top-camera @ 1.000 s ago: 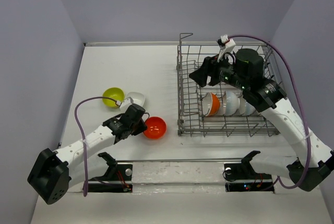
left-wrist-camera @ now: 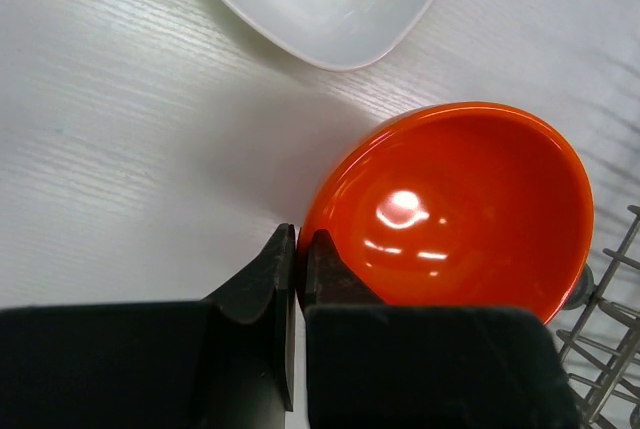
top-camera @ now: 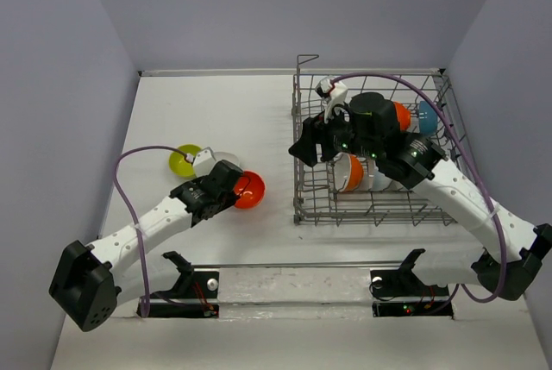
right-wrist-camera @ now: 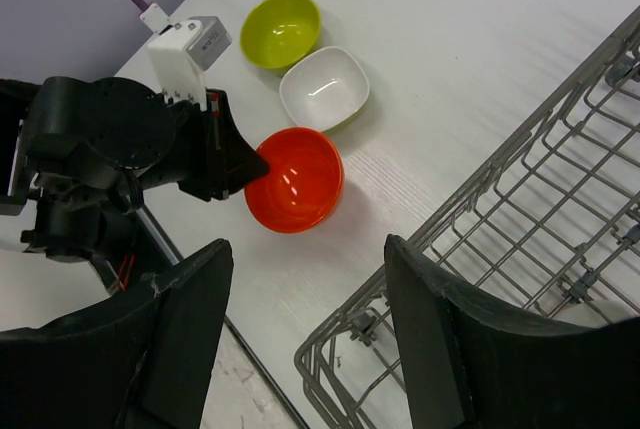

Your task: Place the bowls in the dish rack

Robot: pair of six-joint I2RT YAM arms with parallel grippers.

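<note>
An orange bowl [top-camera: 250, 191] is held at its left rim by my left gripper, whose fingers pinch the bowl's edge in the left wrist view. Its inside faces up in the right wrist view, where the bowl [right-wrist-camera: 295, 181] is close to a white bowl [right-wrist-camera: 325, 89] and a green bowl [right-wrist-camera: 281, 31]. My right gripper is open and empty, its fingers spread above the left edge of the dish rack [top-camera: 297, 172]. In the top view, an orange-and-white bowl [top-camera: 349, 173] stands on edge inside the rack.
More dishes sit in the rack, among them a blue one [top-camera: 428, 118] and an orange one [top-camera: 403, 116], partly behind my right arm. The table [top-camera: 207, 103] is bare behind the loose bowls. Grey walls close in on the sides and back.
The orange bowl has shifted back and slightly left with my left gripper, closer to the white bowl. My right arm has moved left, from over the rack's inside to its left edge.
</note>
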